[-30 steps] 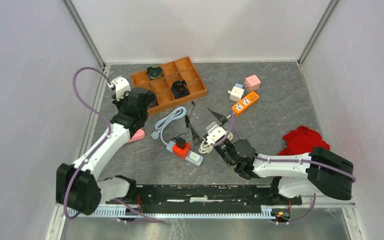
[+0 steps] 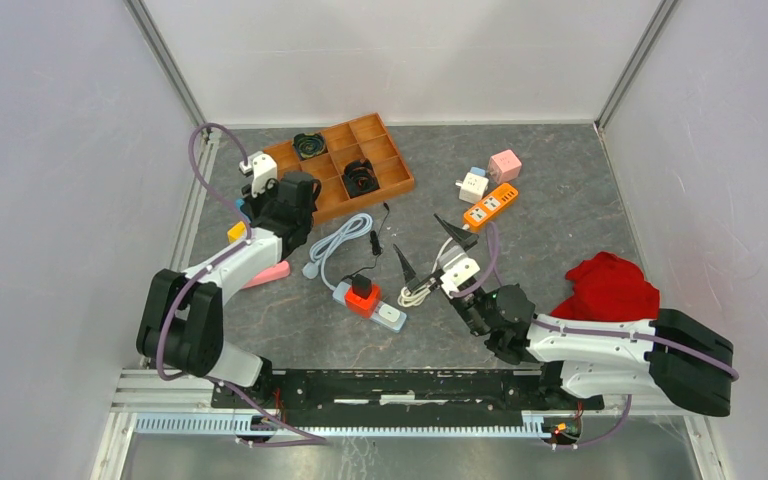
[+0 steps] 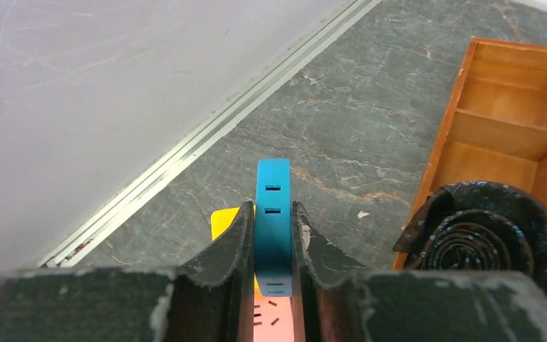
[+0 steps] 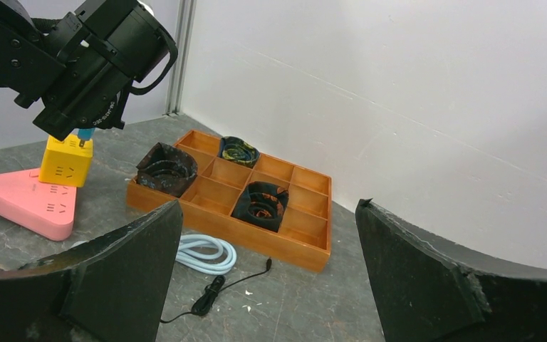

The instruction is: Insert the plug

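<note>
My left gripper is shut on a blue plug adapter (image 3: 273, 185), held upright over a yellow cube socket (image 4: 66, 159) and a pink triangular power strip (image 4: 23, 200) at the left of the table. In the right wrist view the adapter's lower end with its prongs shows just above the yellow cube; whether they touch, I cannot tell. The top view mostly hides this behind the left arm. My right gripper (image 2: 422, 242) stands open over the middle right, nothing between its fingers.
A wooden compartment tray (image 2: 370, 140) with coiled dark items is at the back. A grey strip with red adapter (image 2: 363, 302), cables, an orange strip (image 2: 491, 206), small cubes (image 2: 505, 166) and a red cloth (image 2: 605, 287) lie around. The back-right of the table is fairly clear.
My left arm has moved right and toward the back, over the yellow cube. My right arm has shifted a little to the right.
</note>
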